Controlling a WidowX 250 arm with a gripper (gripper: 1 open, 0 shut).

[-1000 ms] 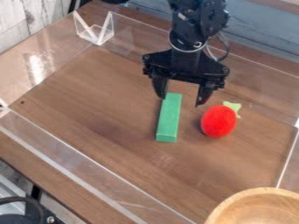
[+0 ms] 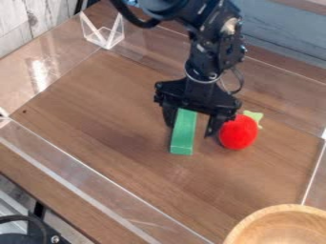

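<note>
My gripper (image 2: pixel 196 112) is open and low over a green block (image 2: pixel 182 139), its black fingers straddling the block's upper end. The block lies lengthwise on the wooden surface. Just right of it sits a red round toy (image 2: pixel 237 134) with a pale green top, close beside the right finger. Whether the fingers touch the block cannot be told.
A wooden bowl (image 2: pixel 280 229) is at the bottom right. A clear plastic holder (image 2: pixel 102 29) stands at the back left. Transparent walls edge the table. The left and lower middle of the surface are clear.
My gripper has come down from above the block to around its upper end. The block and red toy look unmoved.
</note>
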